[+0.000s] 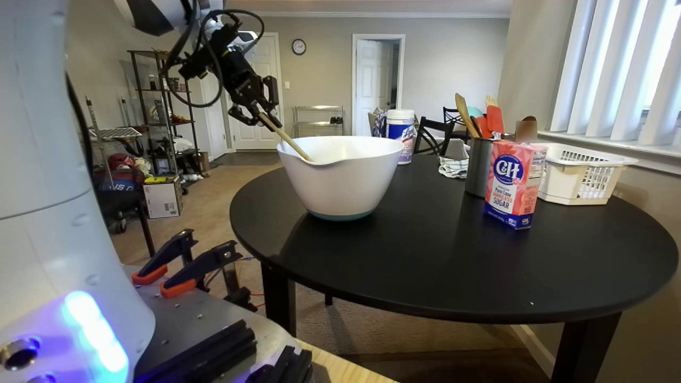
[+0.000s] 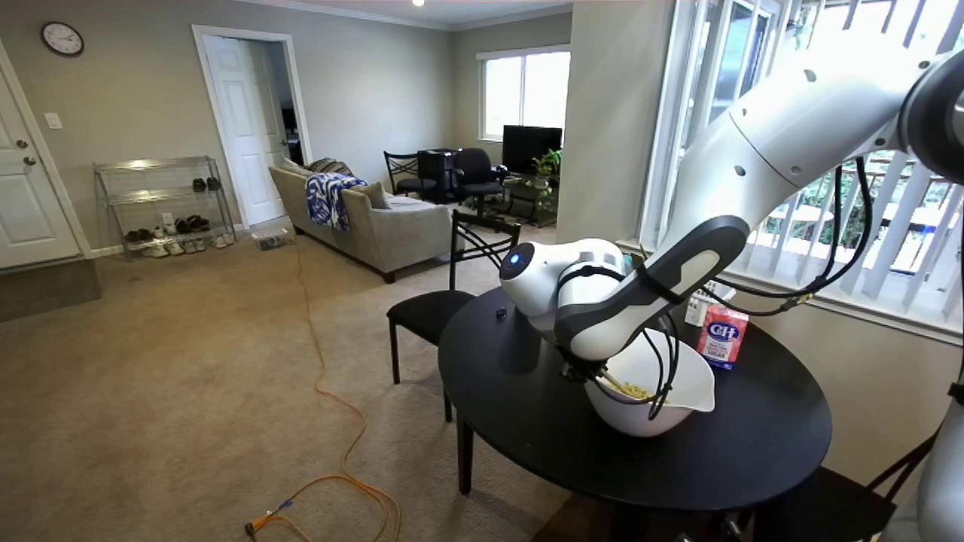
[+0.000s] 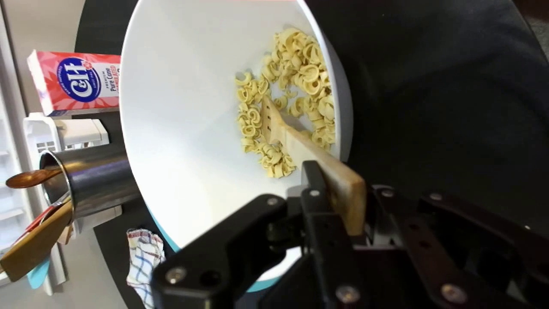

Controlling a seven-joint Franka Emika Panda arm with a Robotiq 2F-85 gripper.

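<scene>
A large white mixing bowl with a teal base stands near the left edge of the round table. Inside it, in the wrist view, dry shell-like pasta is scattered over the bottom. A wooden slotted spoon rests with its head among the pasta, its handle leaning over the bowl's rim. My gripper is shut on the handle's upper end, just outside and above the rim. In exterior view 1 the gripper slants down toward the bowl from the upper left. Exterior view 2 mostly hides the gripper behind the arm.
A sugar box, a metal utensil holder, a white basket and a folded cloth stand on the window side. Behind the bowl is a wipes canister. The front of the black table is clear.
</scene>
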